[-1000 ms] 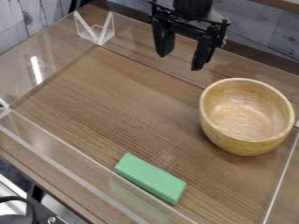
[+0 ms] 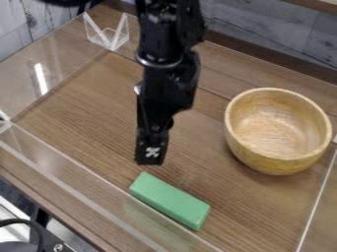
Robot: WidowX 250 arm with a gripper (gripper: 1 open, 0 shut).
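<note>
My gripper (image 2: 150, 148), dark and open, reaches down from the top centre to low over the wooden table, left of a round light-wood bowl (image 2: 277, 133) and a little above a green block (image 2: 168, 201) lying near the front. Nothing shows between its fingers.
The table (image 2: 79, 118) is mostly clear on the left. A pale plastic piece stands at the back left corner. A black cable shows at the lower left edge.
My arm has come down and forward from the back of the table toward the green block. The bowl and the block have not moved.
</note>
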